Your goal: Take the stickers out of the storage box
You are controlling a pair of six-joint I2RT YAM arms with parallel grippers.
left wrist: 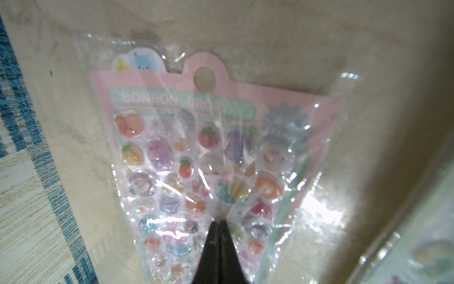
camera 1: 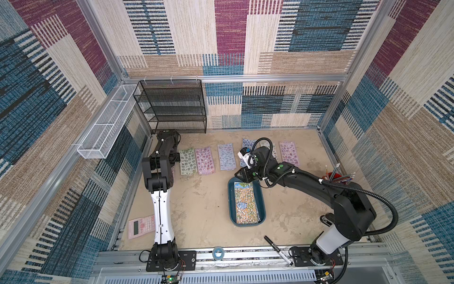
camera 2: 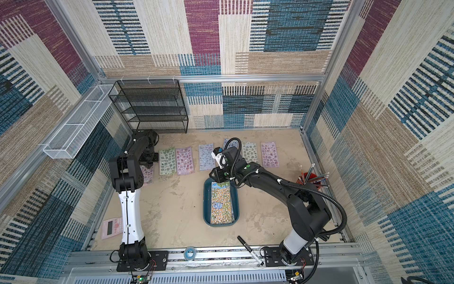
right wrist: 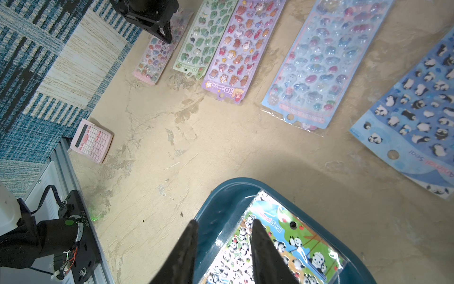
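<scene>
The teal storage box (camera 1: pixel 262 208) holds a panda sticker sheet (right wrist: pixel 288 241). My right gripper hangs over the box's back end, fingers apart with nothing between them. A row of sticker sheets lies along the back of the table: pink (right wrist: pixel 158 56), green (right wrist: pixel 203 42), purple (right wrist: pixel 236 56), light blue (right wrist: pixel 316 71), penguin blue (right wrist: pixel 406 127), plus others at the right in the top views. My left gripper is shut, its tips on the pink bagged sheet at far left.
A black wire rack (camera 1: pixel 170 104) stands at back left. A pink calculator (camera 1: pixel 141 227) lies front left, a pen (camera 1: pixel 276 248) at the front, a red holder with pens (camera 1: pixel 331 177) at right. The middle left of the table is clear.
</scene>
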